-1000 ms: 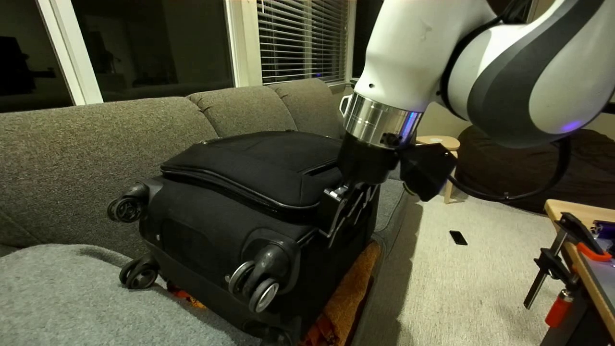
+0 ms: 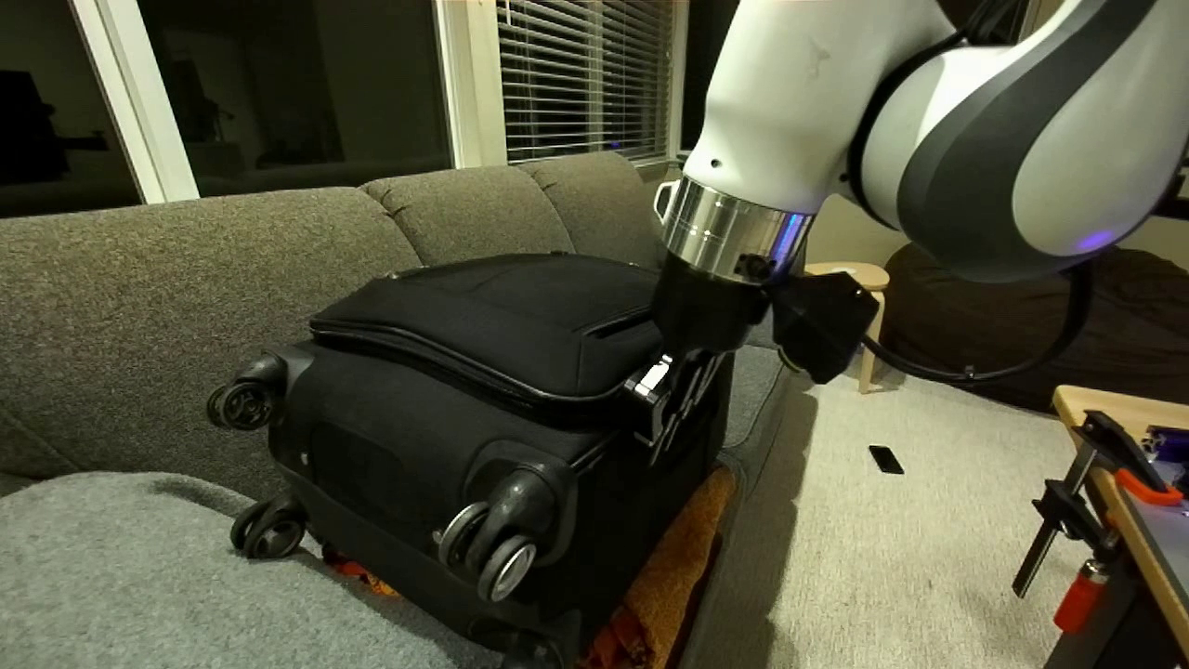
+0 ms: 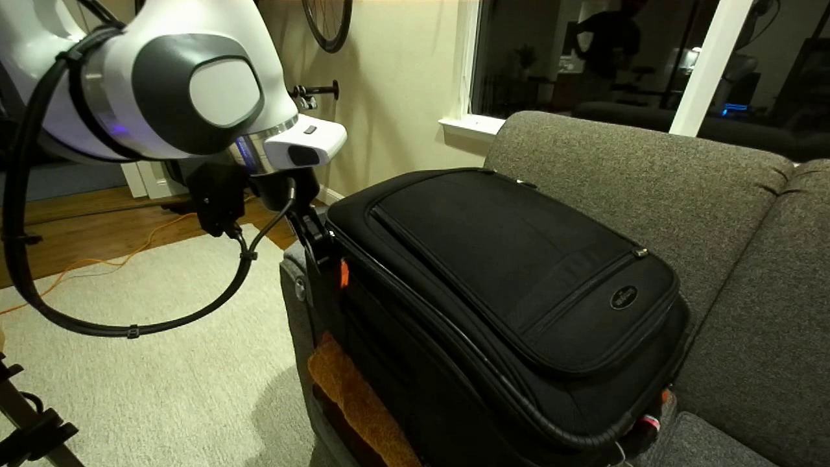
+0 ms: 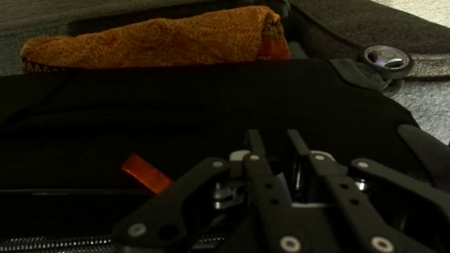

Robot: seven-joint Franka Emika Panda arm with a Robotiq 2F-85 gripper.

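A black soft-sided suitcase [image 2: 479,334] lies on the couch, its wheels [image 2: 507,535] toward exterior view 1. My gripper is at the suitcase's upper long edge, on the side facing the room. Its fingers [image 4: 256,143] are partly apart, a narrow gap between their tips. Deeper between them it is dark, and I cannot make out whether a zipper pull or anything else is there. An orange-red tag [image 4: 145,173] sticks out of the suitcase left of the fingers. Metal zipper teeth [image 4: 55,244] run along the bottom of the wrist view.
Orange patterned cloth [image 4: 168,40] lies by the suitcase's lower side. The couch back [image 3: 622,163] rises behind it. A table with a clamp [image 2: 1070,513] stands at right; a phone [image 2: 886,459] lies on the otherwise clear carpet [image 2: 858,557].
The gripper's fingers have drawn closer together and sit slightly higher in exterior view 1. The arm has barely shifted, and the suitcase stays in place.
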